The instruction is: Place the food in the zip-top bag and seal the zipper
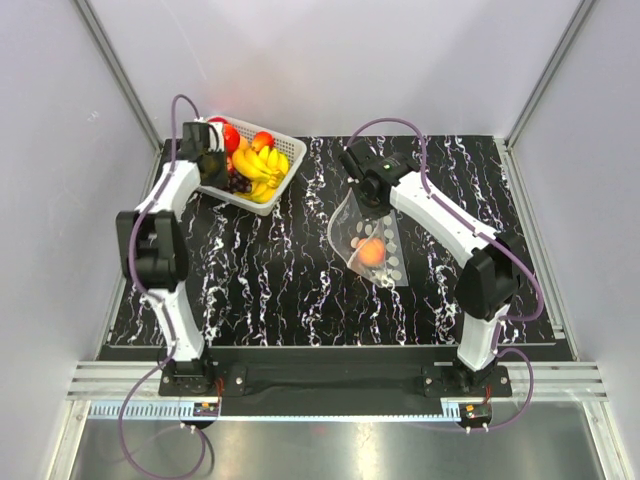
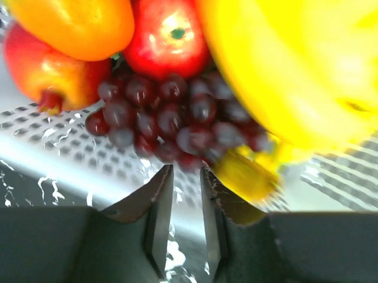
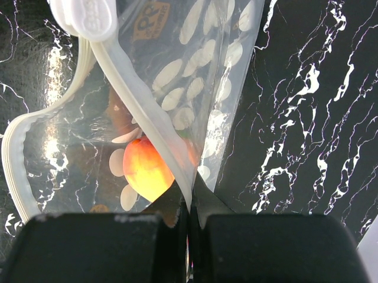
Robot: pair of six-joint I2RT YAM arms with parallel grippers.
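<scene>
The clear zip top bag (image 1: 393,262) lies on the table right of centre, its mouth spread. An orange-red fruit (image 3: 144,168) shows inside it. My right gripper is shut on the bag's rim, and a white zipper slider (image 3: 94,17) sits on the zip strip. Fruit fills the grey basket (image 1: 293,147) at the back left. There my left gripper is over the near wall, close to a bunch of dark grapes (image 2: 171,115). Only a narrow gap parts its fingers, and no food shows in that gap.
Bananas (image 1: 262,172), a red tomato (image 2: 168,35), an orange fruit (image 2: 88,26) and a pomegranate (image 2: 56,71) crowd around the grapes in the basket. Bare black marbled table (image 1: 250,290) lies between basket and bag.
</scene>
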